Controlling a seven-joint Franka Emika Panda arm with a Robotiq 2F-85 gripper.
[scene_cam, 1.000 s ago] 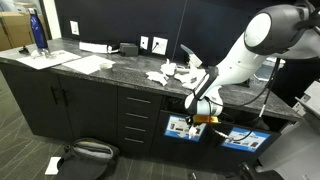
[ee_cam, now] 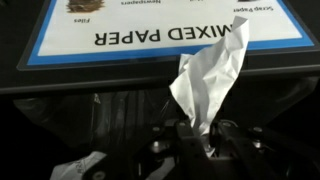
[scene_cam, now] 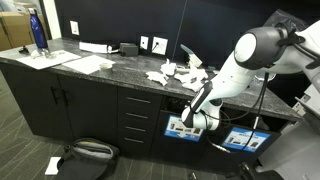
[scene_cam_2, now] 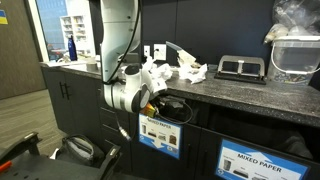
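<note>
A crumpled white paper stands up from my gripper, which is shut on its lower end in the wrist view. Behind it is a dark bin front with a blue-edged "MIXED PAPER" label. Below that label lies the dark bin opening. In exterior view 2 my gripper is low at the front of the counter, just above a labelled bin. The paper is too small to make out clearly there.
Another white scrap shows low in the bin. Several crumpled papers lie on the dark countertop. A second labelled bin stands to the right. A dark bag lies on the floor.
The arm has come down and its wrist has tilted, keeping the gripper at about the same height and place by the bin fronts. The countertop papers look unmoved.
</note>
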